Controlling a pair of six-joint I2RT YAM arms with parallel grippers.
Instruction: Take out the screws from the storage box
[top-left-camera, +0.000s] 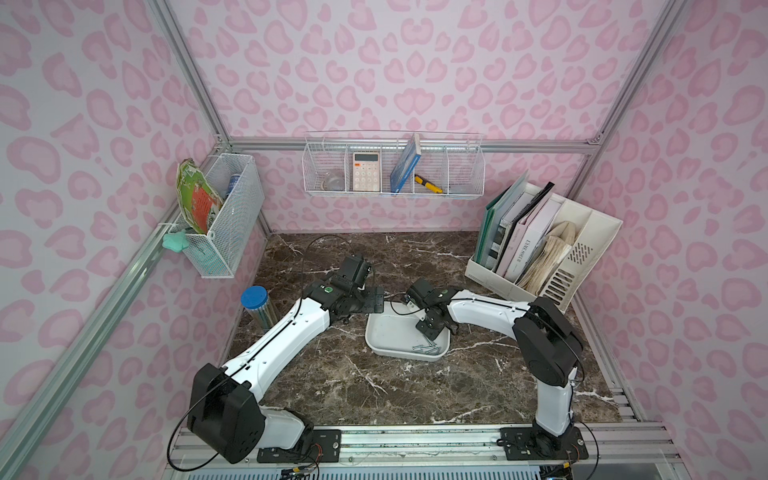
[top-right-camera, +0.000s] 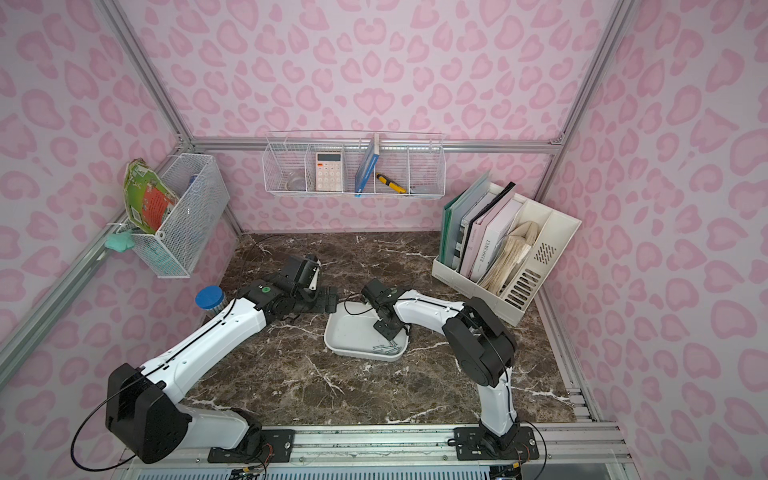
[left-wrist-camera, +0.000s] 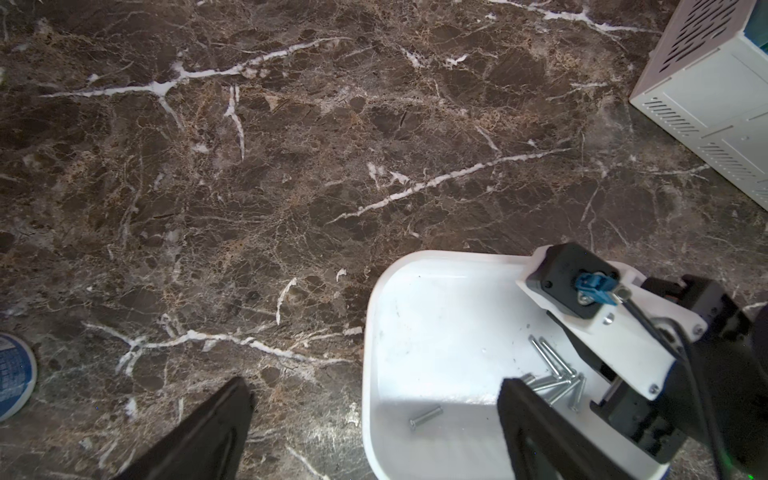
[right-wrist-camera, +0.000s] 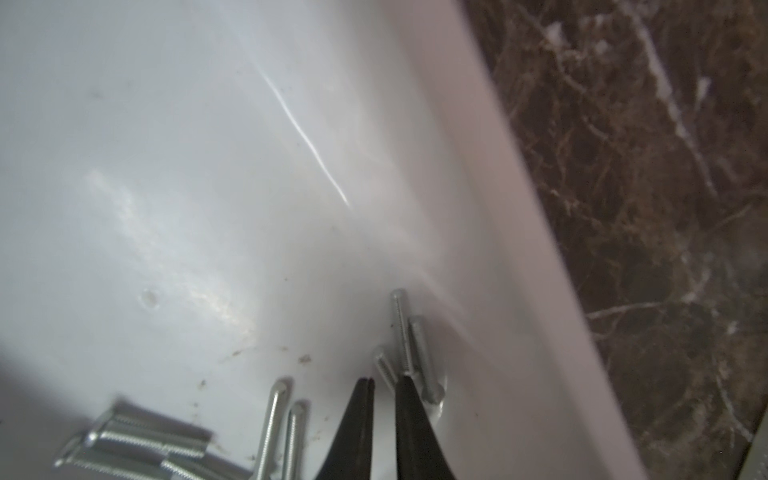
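The white storage box (top-left-camera: 392, 336) sits mid-table, holding several silver screws (left-wrist-camera: 550, 356) (right-wrist-camera: 272, 424). My right gripper is down inside it, fingers part open and narrowly spaced at a small group of screws (right-wrist-camera: 404, 328) by one wall; whether a screw is between them is unclear. My left gripper hangs open above the left side of the box, with nothing held.
A file holder (top-right-camera: 504, 256) with folders stands at the back right. A blue-lidded jar (top-left-camera: 254, 297) stands at the left. Wire baskets hang on the back and left sides. The front table is clear.
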